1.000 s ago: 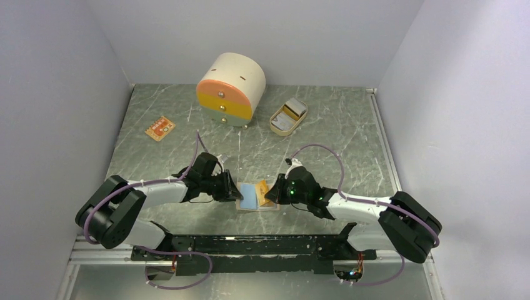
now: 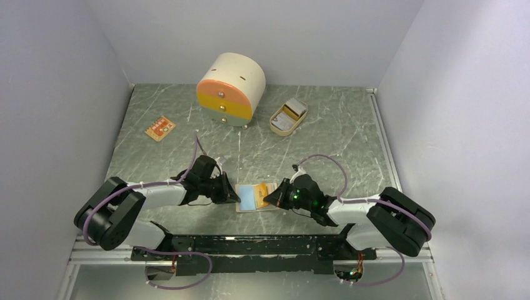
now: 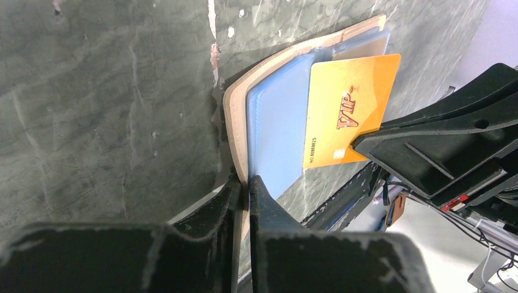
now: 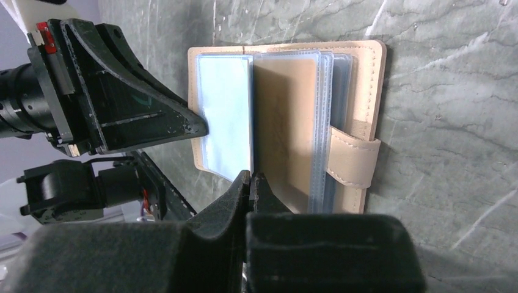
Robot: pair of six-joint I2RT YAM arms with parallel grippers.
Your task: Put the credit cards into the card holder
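The open card holder (image 2: pixel 246 199) lies on the table, with blue-edged clear sleeves (image 4: pixel 223 104) and a tan strap (image 4: pixel 351 155). My left gripper is shut on the holder's tan and blue edge at its left side. A yellow VIP card stands over the sleeves, seen edge-on in the right wrist view. My right gripper is shut at this card's thin edge, its fingertips touching it; how much is between them is hard to see.
A striped drawer box (image 2: pixel 222 94) stands at the back, beside an oval tray with cards (image 2: pixel 281 123). An orange card-like item (image 2: pixel 160 129) lies back left. The right part of the table is clear. Walls bound the sides and back.
My right gripper has shifted slightly left and downward in the top view over the last second, and its arm has lowered. My left gripper has moved very slightly toward the front.
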